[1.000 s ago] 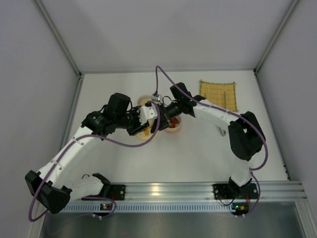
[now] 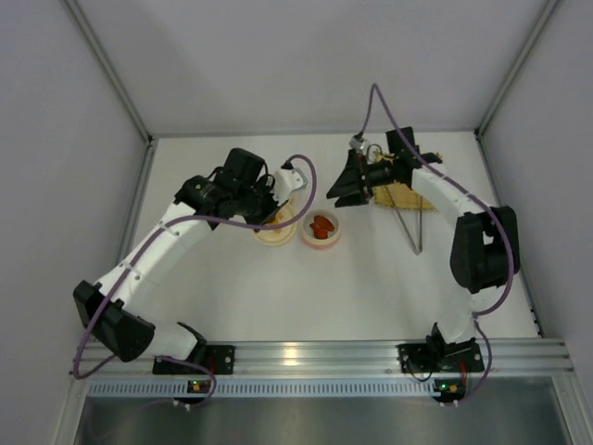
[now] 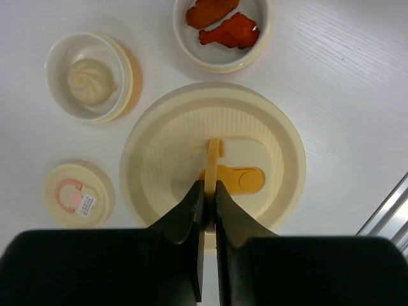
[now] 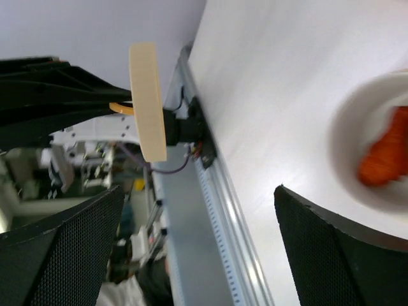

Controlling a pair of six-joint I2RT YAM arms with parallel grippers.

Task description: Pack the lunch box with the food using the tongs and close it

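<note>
My left gripper is shut on the orange tab of a cream round lid (image 3: 140, 166), seen face-on in the left wrist view. The same piece (image 4: 148, 102) appears in the right wrist view. A bowl with red-brown food pieces (image 2: 321, 241) sits right of it; in the left wrist view this bowl (image 3: 217, 60) is at top. A cup with a pale bun (image 3: 89, 83) is at upper left. My right gripper (image 2: 350, 185) stands open above and right of the food bowl, nothing between its fingers.
A small cream lid with a pink tab (image 3: 73, 204) lies at lower left of the left wrist view. A yellow mat (image 2: 417, 199) and tongs (image 2: 408, 232) lie at the right. The table's front is clear.
My right gripper has pulled away to the upper right, away from my left gripper and off the food bowl. My left arm has shifted slightly up and right.
</note>
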